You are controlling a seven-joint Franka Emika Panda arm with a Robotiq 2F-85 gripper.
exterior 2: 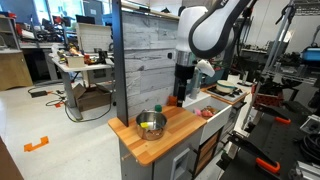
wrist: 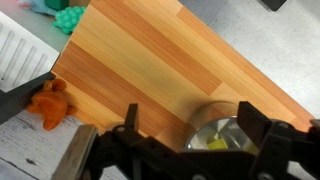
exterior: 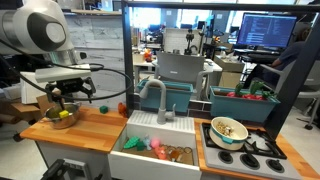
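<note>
My gripper is open, its two dark fingers apart with nothing between them. It hangs over the wooden counter (exterior: 98,127), near a round metal pot (exterior: 62,122). Inside the pot is a small yellow item (wrist: 217,144); other contents are too small to make out. In the wrist view the pot (wrist: 205,115) shows at the bottom, partly covered by the fingers. The second exterior view has the pot (exterior 2: 151,131) at the counter's near end, with the gripper farther along.
An orange toy (wrist: 50,103) lies beside the sink, and a green one (wrist: 68,18) is near it. Several small items fill the sink (exterior: 128,141) below the faucet (exterior: 163,100). A bowl (exterior: 229,131) stands on the stove. Bare wood lies between pot and sink.
</note>
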